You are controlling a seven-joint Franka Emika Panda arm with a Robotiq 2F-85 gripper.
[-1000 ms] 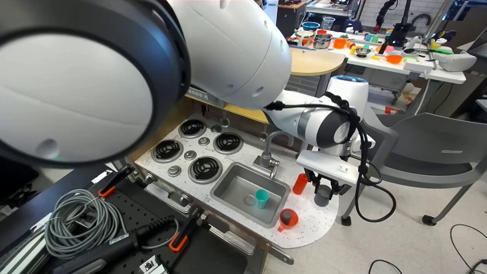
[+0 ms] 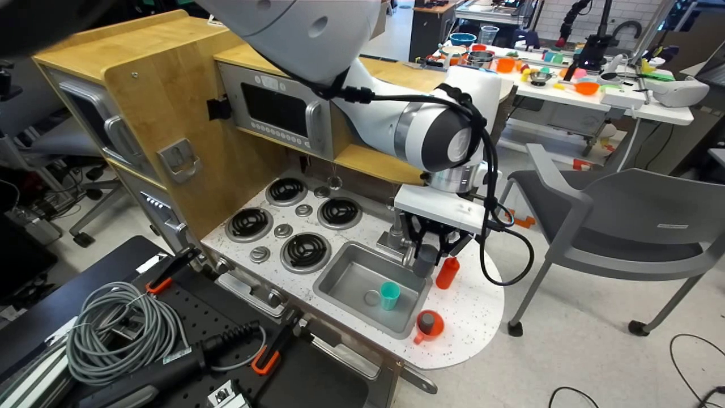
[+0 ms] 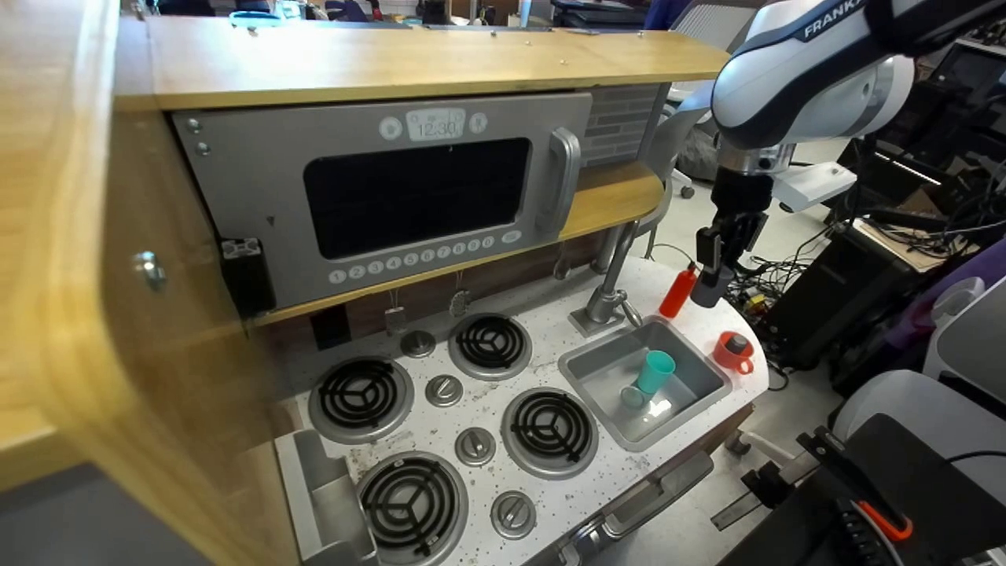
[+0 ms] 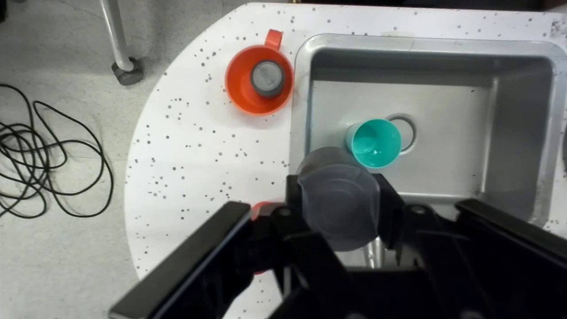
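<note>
A dark grey cup (image 4: 340, 207) is clamped in my gripper, which is shut on it. In exterior view 1 the grey cup (image 2: 425, 260) hangs above the counter between the faucet and the red bottle (image 2: 448, 272), near the sink's corner. The gripper (image 3: 718, 259) points down in exterior view 2, with the cup (image 3: 712, 287) at its fingertips. Inside the sink (image 4: 305, 111) is a teal cup (image 4: 376, 143), beside the drain ring. An orange mug (image 4: 258, 79) rests on the counter by the sink, with a small grey object (image 4: 267, 79) in it.
The faucet (image 3: 608, 292) rises behind the sink, close to the gripper. Stove burners (image 2: 306, 252) lie left of the sink. A shelf under the microwave (image 3: 424, 179) overhangs the counter's back. The rounded counter end (image 4: 180, 159) is mostly clear.
My arm has swung left and somewhat up, carrying the grey cup from over the counter's rounded end to near the faucet. The teal cup, mug and bottle have stayed put.
</note>
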